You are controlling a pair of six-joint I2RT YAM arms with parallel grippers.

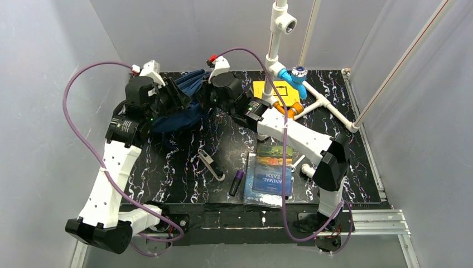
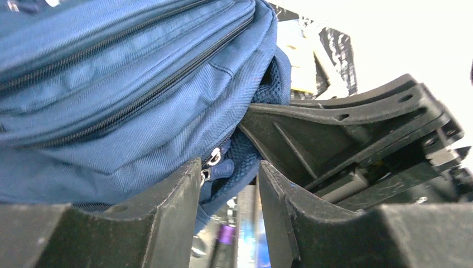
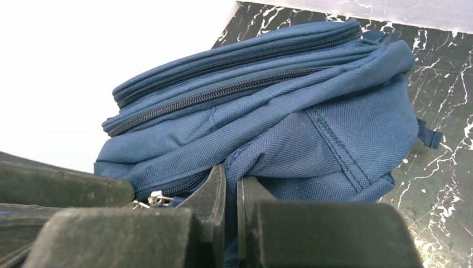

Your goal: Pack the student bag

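A blue zippered bag (image 1: 177,120) lies at the back left of the table, partly covered by both grippers in the top view. In the right wrist view a fold of the bag (image 3: 334,145) runs between the fingers of my right gripper, which is shut on it. My left gripper is part open; the bag's zipper pull (image 2: 217,167) shows just beyond its fingertips, and nothing is clearly held between them. Two books (image 1: 272,173), a purple-capped marker (image 1: 236,182) and a grey-black tool (image 1: 211,165) lie on the table.
A yellow book or folder (image 1: 284,92) lies at the back, behind a white pipe frame (image 1: 329,106) with blue and orange valves. The dark marbled table (image 1: 167,173) is clear at front left.
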